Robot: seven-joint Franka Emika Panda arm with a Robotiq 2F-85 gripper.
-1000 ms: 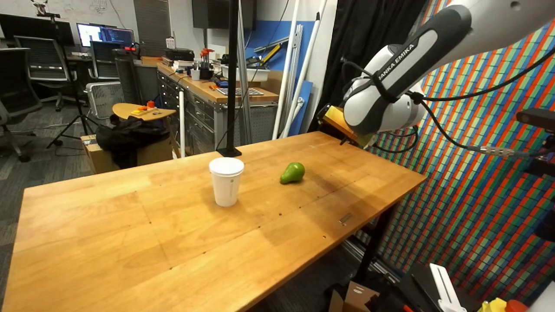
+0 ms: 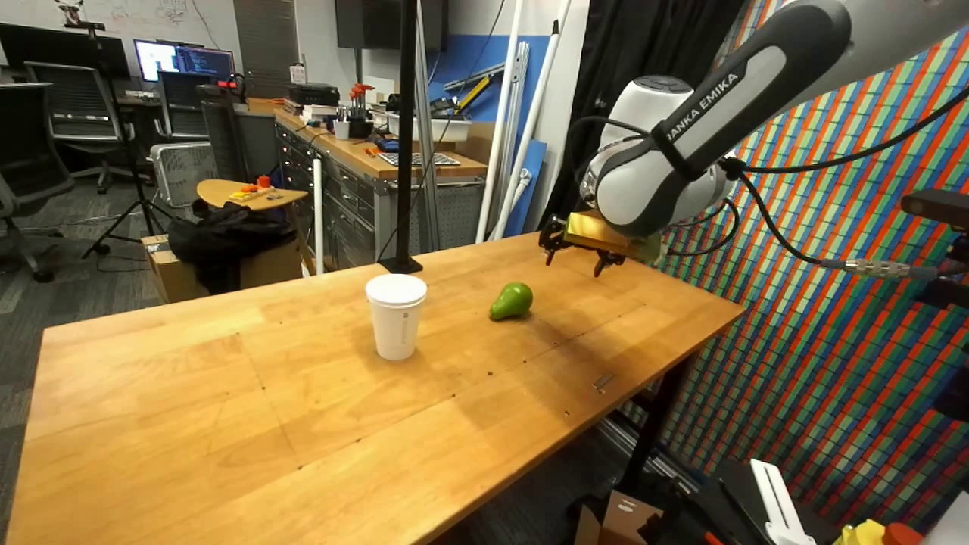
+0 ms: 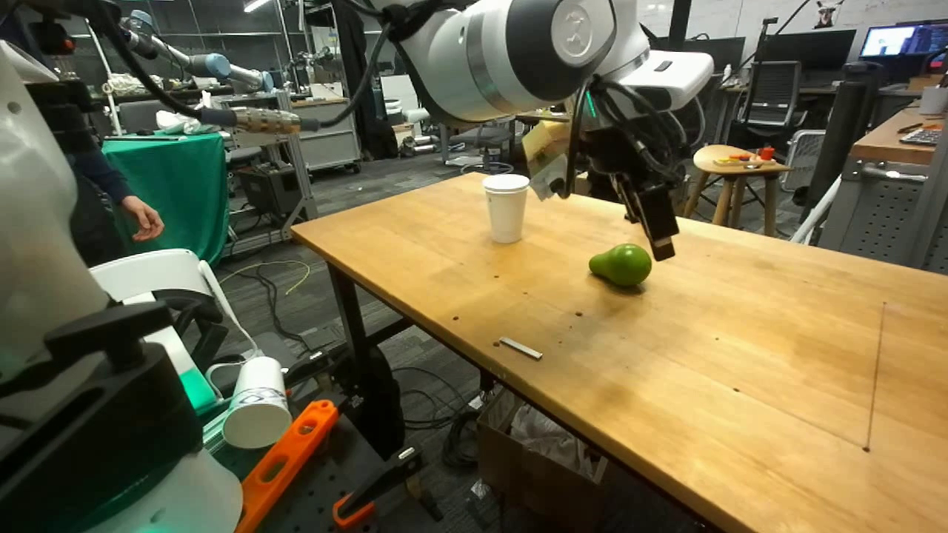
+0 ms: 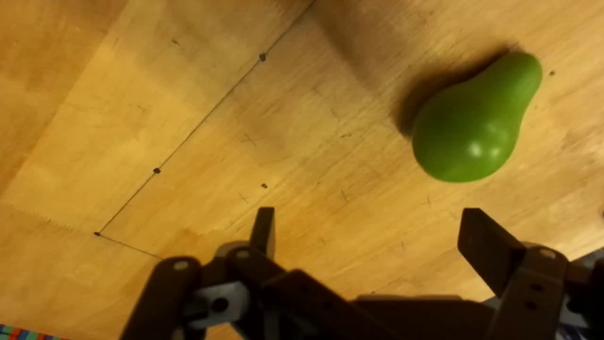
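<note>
On the wooden table (image 2: 227, 409) lies a green pear-shaped fruit (image 2: 513, 300) on its side, right of a white lidded cup (image 2: 396, 318) in exterior view 1. The cup stands upright. My gripper (image 2: 573, 263) hangs above the table beyond the fruit, clear of it. In the wrist view the fruit (image 4: 475, 122) shows at the upper right, ahead of the gripper. Its two fingers are wide apart, with only bare tabletop visible between them. Exterior view 2 has the fruit (image 3: 623, 265) and the cup (image 3: 506, 213) standing well apart.
A black post (image 2: 406, 145) rises at the table's back edge. A small metal strip (image 3: 521, 347) lies near one table edge. Much of the tabletop is bare. A workbench (image 2: 354, 163) stands behind the table, and a cable (image 2: 817, 163) loops from the arm.
In exterior view 1 the gripper has moved slightly left and lower and has tilted to point more downward. The fruit and cup have stayed in place.
</note>
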